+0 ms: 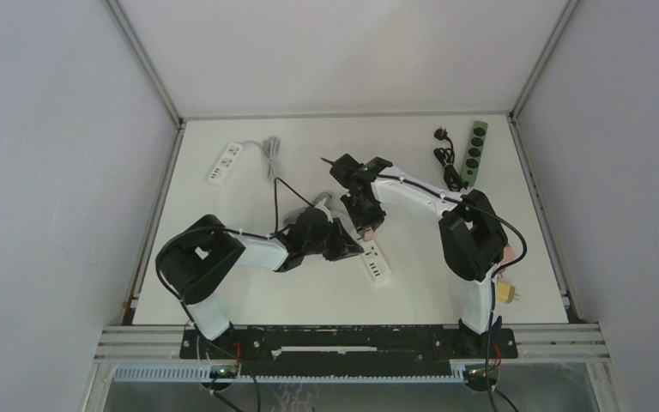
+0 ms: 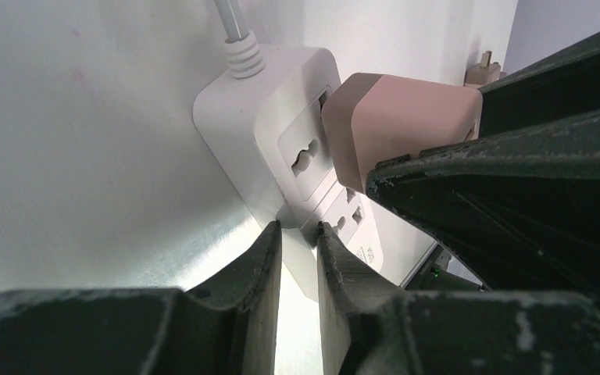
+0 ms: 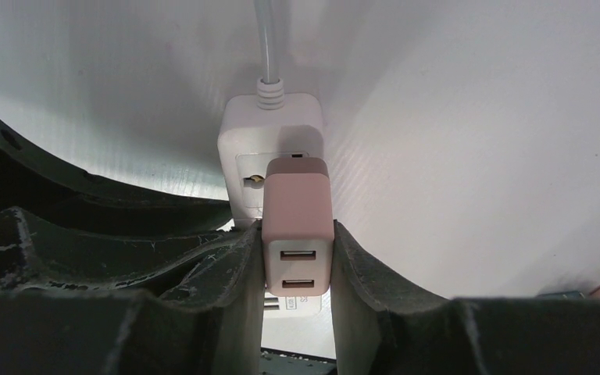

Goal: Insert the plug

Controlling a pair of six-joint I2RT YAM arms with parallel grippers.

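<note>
The white power strip [image 2: 242,109] lies on the table, its cord leaving the far end. My left gripper is shut on the strip's side edge. A pink plug [image 3: 297,203], its two USB ports facing the camera, is gripped by my right gripper, one finger on each side. From the left wrist, the plug [image 2: 414,117] appears against or just over the socket face near the corded end. Its prongs are hidden, so how far they sit in the slots cannot be told. From above, the plug [image 1: 368,233] shows between both grippers.
Another white strip [image 1: 225,163] with bundled grey cord lies back left; a green strip [image 1: 474,154] and black cord [image 1: 449,163] lie back right. A yellow plug [image 1: 505,292] rests at the right edge. The front table area is clear.
</note>
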